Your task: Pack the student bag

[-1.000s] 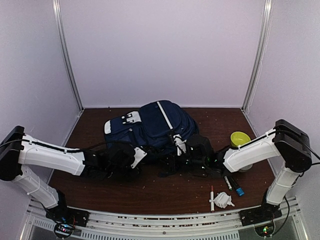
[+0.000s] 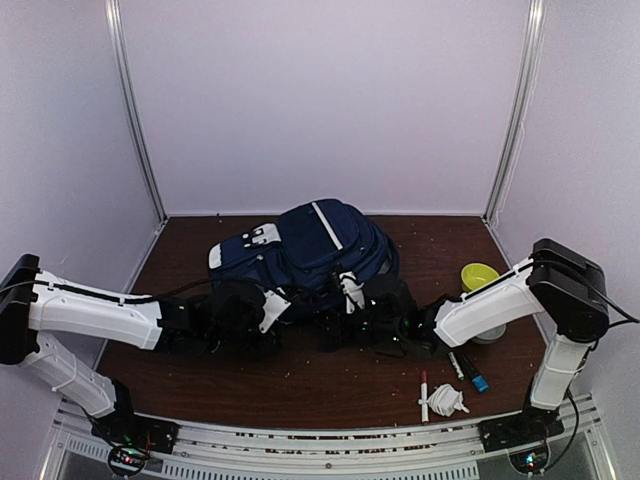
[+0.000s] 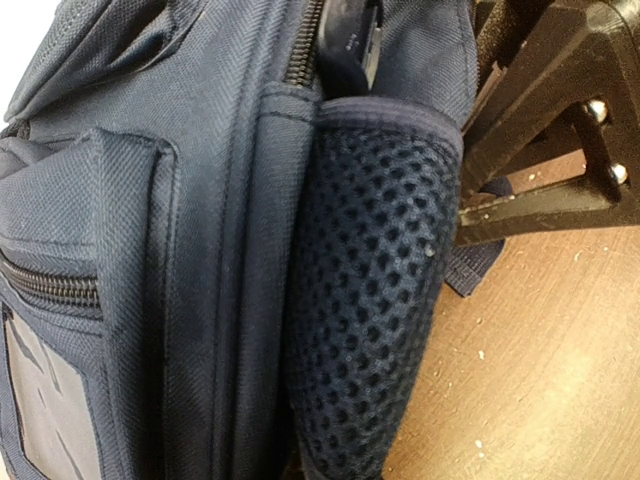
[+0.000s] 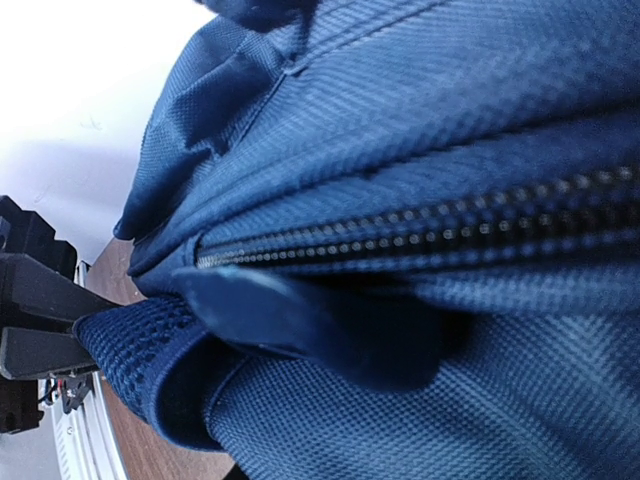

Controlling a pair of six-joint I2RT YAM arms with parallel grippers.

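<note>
The navy backpack [image 2: 315, 240] lies on the brown table, its mesh side pocket [image 3: 375, 250] facing the arms. A dark, glossy, rounded item [image 4: 310, 320] sits at the pocket's mouth beside a zipper; its lower part is hidden. In the right wrist view, my left gripper is shut on the pocket's mesh edge. My right gripper stands just beside the pocket, its fingers part open, with no object visible between them. From above, both grippers are close together at the bag's near side, their tips hard to make out.
A yellow-green bowl [image 2: 479, 277] stands at the right, a grey round thing [image 2: 490, 335] partly under the right arm. Near the front right lie a red-capped marker [image 2: 424, 396], a white cable bundle [image 2: 447, 400] and a blue-ended item [image 2: 480, 383]. The front left table is clear.
My right arm has shifted left toward the pocket. The left arm and the backpack have hardly moved.
</note>
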